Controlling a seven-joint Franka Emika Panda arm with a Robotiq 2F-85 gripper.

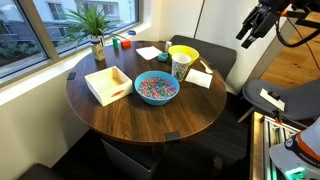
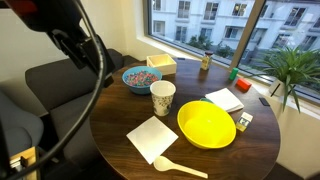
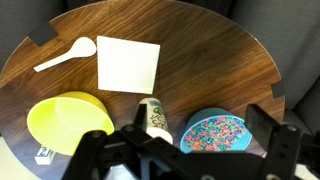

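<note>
My gripper is open high above the round wooden table, its fingers wide apart with nothing between them. In exterior view 1 the gripper (image 1: 247, 34) hangs at the upper right, away from everything on the table. A patterned white cup (image 2: 163, 92) stands upright near a yellow bowl (image 2: 206, 124) that looks empty. The blue bowl (image 1: 156, 88) holds many small red and multicoloured pieces. A white square sheet (image 3: 127, 65) lies flat beside a pale spoon (image 3: 66, 54). In the wrist view my gripper partly hides the cup and the blue bowl.
An open cream box (image 1: 109, 86) sits on the window side of the table. A potted plant (image 1: 94, 28) and several small items stand near the window. The table's front part (image 1: 120, 122) is mostly bare. Dark sofas surround the table.
</note>
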